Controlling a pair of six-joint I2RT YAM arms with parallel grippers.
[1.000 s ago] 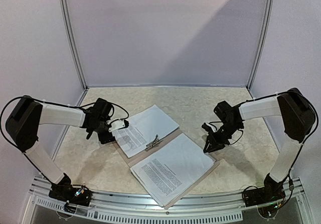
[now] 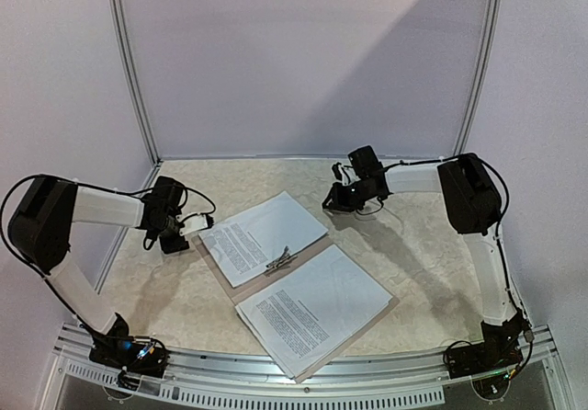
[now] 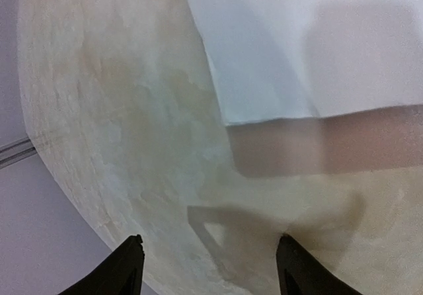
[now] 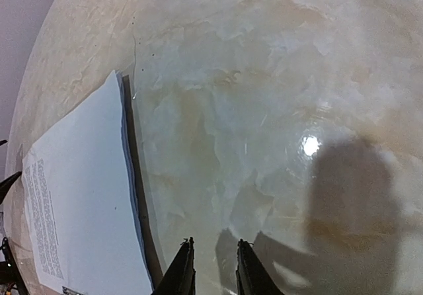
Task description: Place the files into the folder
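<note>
An opened brown folder lies flat and slanted across the table, paper files on both halves. The upper stack and the lower stack each show a printed sheet, and a metal clip sits between them at the fold. Left of the folder, my left gripper is open above bare table, with nothing between its fingers; a paper corner over the brown folder edge shows beyond. My right gripper, partly open and empty, hovers to the right of the upper stack, which its wrist view shows as a white pile.
Pale marbled tabletop is clear to the right and behind the folder. The lower stack's corner overhangs the metal rail at the front. Plain walls enclose the back and sides.
My right gripper has left the lower stack's right corner and is now farther back and left, near the upper stack. The left gripper has drawn left off the folder's edge. The papers have barely shifted.
</note>
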